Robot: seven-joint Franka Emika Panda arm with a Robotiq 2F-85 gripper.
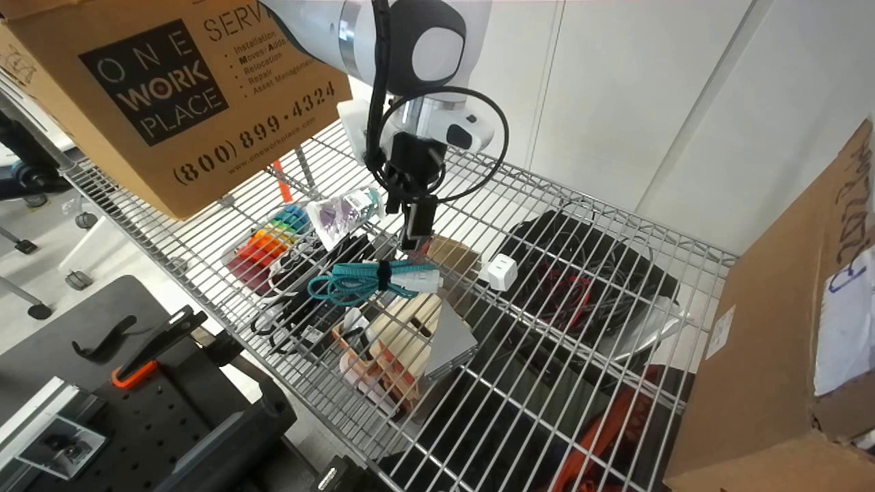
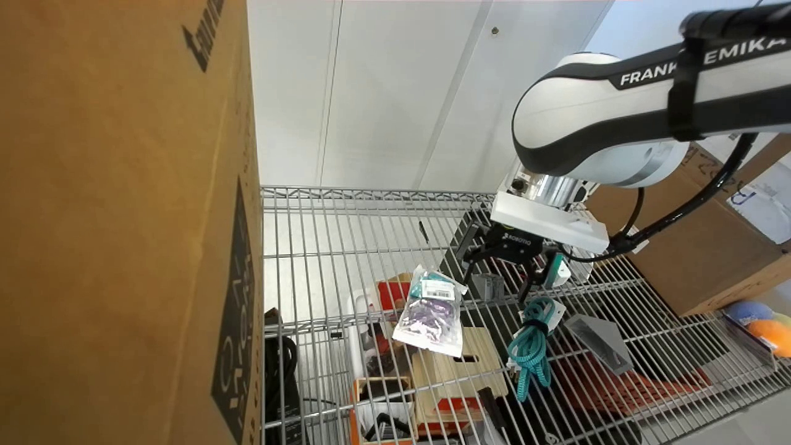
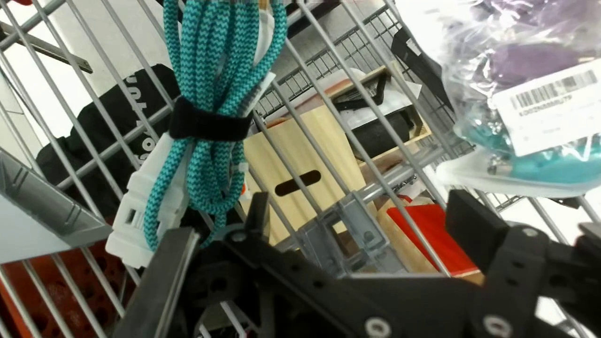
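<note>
In the wrist view my gripper stands open above the wire shelf, with no object held between its fingers. A small grey translucent plastic piece (image 3: 366, 234) shows between the spread fingers; exterior view 2 has this piece (image 2: 487, 287) beside the gripper (image 2: 498, 282). A teal braided cable bundle (image 3: 211, 62), tied with a black strap, lies on one side with its white plug end. On the other side is a clear bag (image 3: 535, 84) of purple and teal contents. In exterior view 1 the gripper (image 1: 407, 220) hides the grey piece.
A grey wedge-shaped object (image 2: 600, 341) and a white cube adapter (image 1: 498, 271) also rest on the shelf. Large cardboard boxes (image 1: 189, 106) stand at both ends. Wooden boxes (image 3: 310, 146) show below the wires. The back left of the shelf looks clear in exterior view 2.
</note>
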